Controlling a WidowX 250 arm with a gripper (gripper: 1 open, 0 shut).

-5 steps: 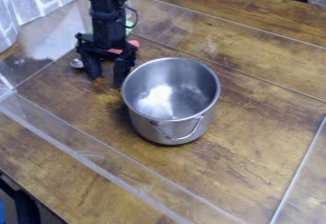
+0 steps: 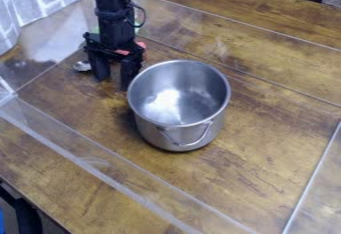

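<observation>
The black robot gripper is lowered to the wooden table at the upper left, just behind a large steel pot. A small silver object lies at its left side, and a small pink-red object is partly visible behind it. The fingertips are dark and crowded, so I cannot tell whether they are apart or closed on anything. The pot stands upright with its side handle hanging toward the front.
A greenish object behind the arm is mostly hidden. The wooden table is clear to the right of the pot and at the front left, with clear panels along the edges.
The gripper has shifted very slightly at the same spot behind the pot. The pot has not moved.
</observation>
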